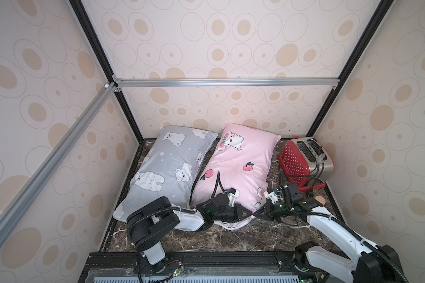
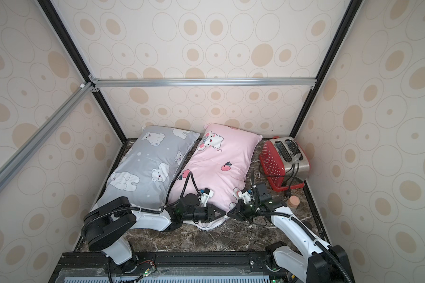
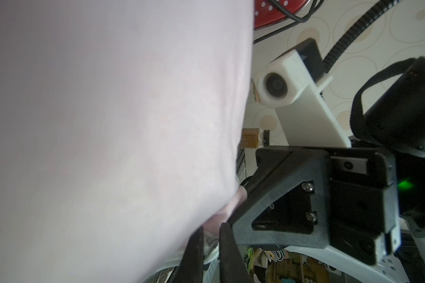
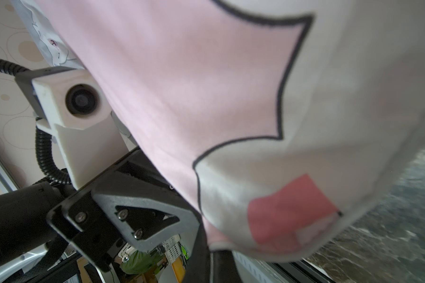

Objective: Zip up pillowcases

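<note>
The pink pillowcase (image 1: 243,167) lies on the dark marbled surface, its near, whitish edge (image 1: 233,226) by my grippers. My left gripper is at that edge, a narrow gap showing between its fingers, with pale cloth and a small greyish piece visible in the gap. Tip to tip with it in the top views, my right gripper is shut at the near corner, where the pillowcase's pink and white edge (image 4: 220,241) runs into its fingers. The zip's slider cannot be clearly made out. Beside the pink one lies a grey bear-print pillow (image 1: 170,165).
A red and steel toaster (image 1: 307,160) with loose black cables stands at the right, a small round pinkish object (image 1: 320,200) in front of it. Bare marbled surface (image 1: 269,240) shows in front of the pillows.
</note>
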